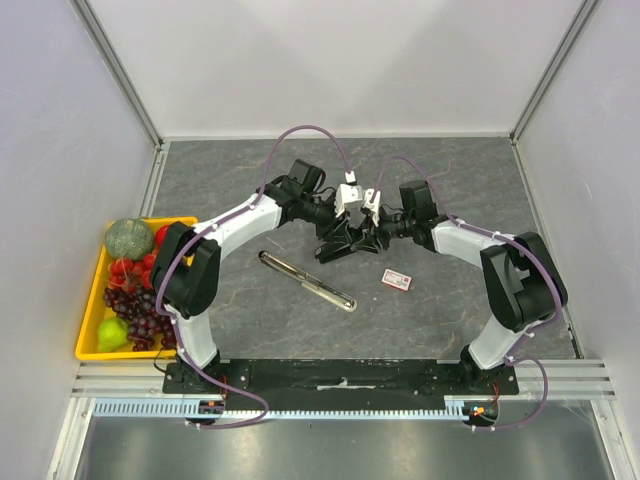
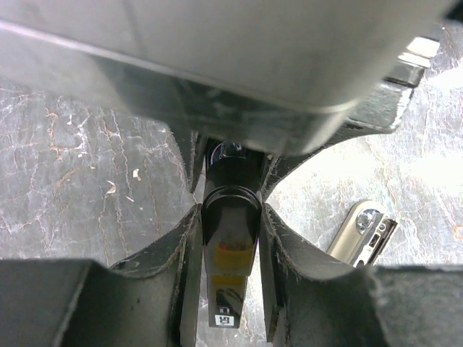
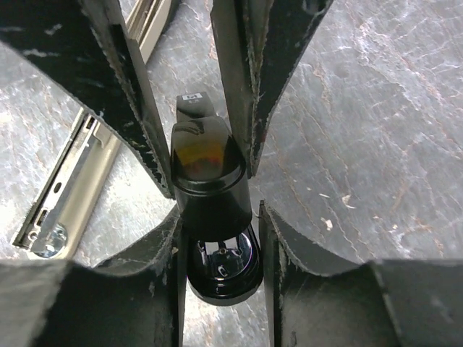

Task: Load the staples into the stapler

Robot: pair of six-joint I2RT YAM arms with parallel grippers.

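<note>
The black stapler body [image 2: 230, 238] is held between both grippers near the middle of the table. My left gripper has its fingertips on either side of it. My right gripper also has its fingers at the body's sides, from the opposite end; whether each grips firmly is hard to tell. The long silver stapler piece [image 1: 307, 280] lies apart on the table, to the lower left of the grippers. A small white-and-red staple box [image 1: 396, 279] lies below the right gripper.
A yellow bin [image 1: 87, 335] of fruit stands at the far left. White walls edge the worktop. The table is clear at the back and at the front middle.
</note>
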